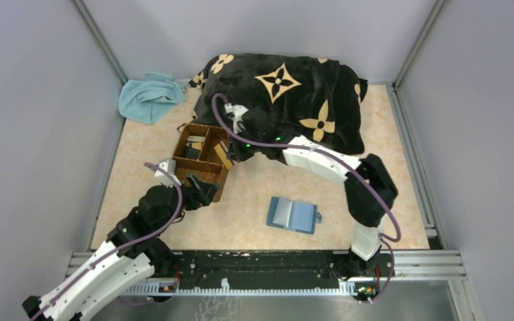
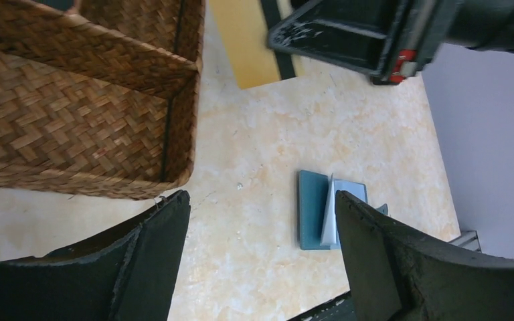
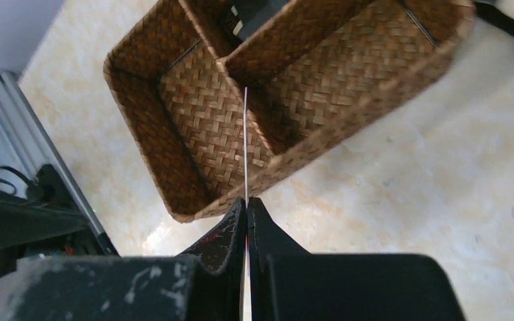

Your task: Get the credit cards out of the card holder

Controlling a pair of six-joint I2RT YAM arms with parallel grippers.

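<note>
A gold card with a black stripe [image 1: 224,155] is pinched in my right gripper, which is shut on it. In the right wrist view the card shows edge-on, pointing over the woven box [image 3: 321,144] near a divider. From the left wrist the card [image 2: 244,50] hangs beside the box's right side, above the table. My left gripper stands open and empty by the box's near end. The blue card holder [image 2: 313,210] lies opened flat on the table, with its clear sleeves showing; whether any card is in them I cannot tell.
Inside the box's far-left compartment lie dark and pale items [image 1: 193,150]. A black patterned cushion [image 1: 288,97] fills the back, and a teal cloth [image 1: 148,98] sits at the back left. Bare table lies between box and holder.
</note>
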